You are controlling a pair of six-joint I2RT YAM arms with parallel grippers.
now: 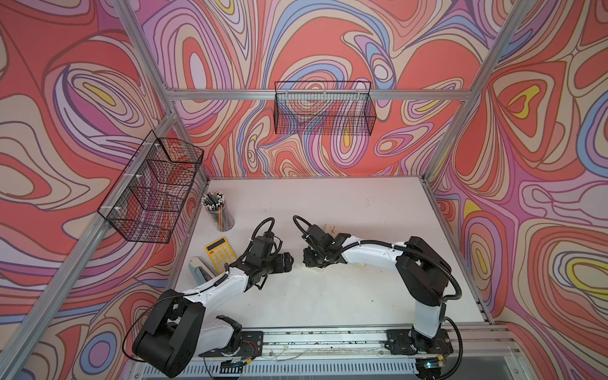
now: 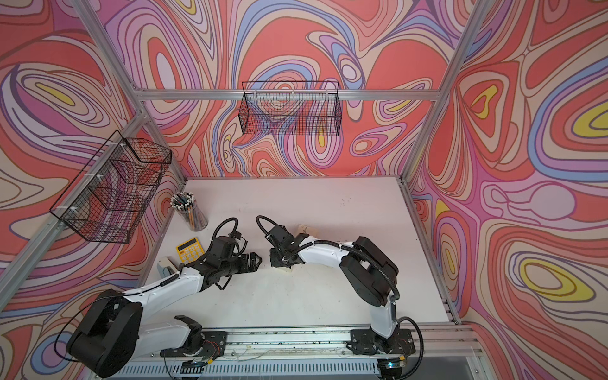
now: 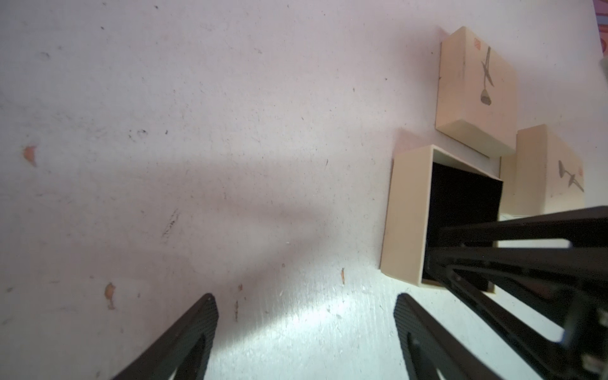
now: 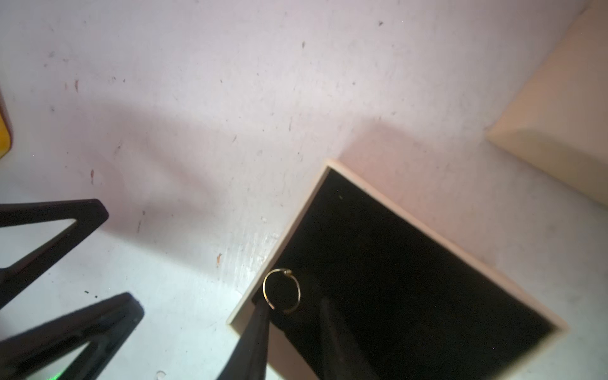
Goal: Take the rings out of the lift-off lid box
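Observation:
A cream open box with a black inside lies on the white table, also seen in the left wrist view as the box (image 3: 405,218). One thin gold ring (image 4: 288,272) shows in the box's corner; no other ring can be made out. My right gripper has its fingertips at the box, close beside the ring, with a narrow gap between them. Whether they touch the ring I cannot tell. Left of the box, my left gripper stands open above bare table, nothing between its fingers. From above, the right arm mostly covers the box.
Two cream printed pieces, one (image 3: 484,88) behind the box and another (image 3: 549,171) to its right, lie close by. A yellow calculator (image 1: 221,254) and a pencil cup (image 1: 219,214) stand at the left. Front and back of the table are clear.

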